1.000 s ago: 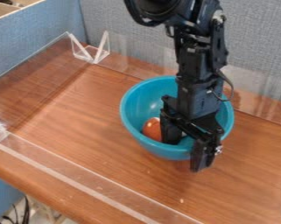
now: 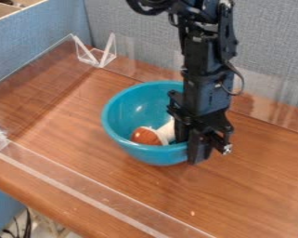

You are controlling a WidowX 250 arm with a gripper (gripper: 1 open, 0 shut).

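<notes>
The black robot arm comes down from the top, and its gripper (image 2: 200, 139) is at the right side of a teal bowl (image 2: 126, 135), low at the rim. The gripper is shut on the bowl's right wall, though its fingertips are partly hidden. Inside the bowl lie an orange-red round object (image 2: 146, 137) and a white item (image 2: 166, 131) beside it, partly behind the gripper.
The wooden table (image 2: 64, 130) is mostly clear to the left and front right. White plastic brackets (image 2: 96, 53) stand at the back left, another at the left edge. A grey padded wall runs along the back.
The bowl has moved left along the table with the gripper at its right side, which has also shifted slightly left. The orange object moved left with the bowl.
</notes>
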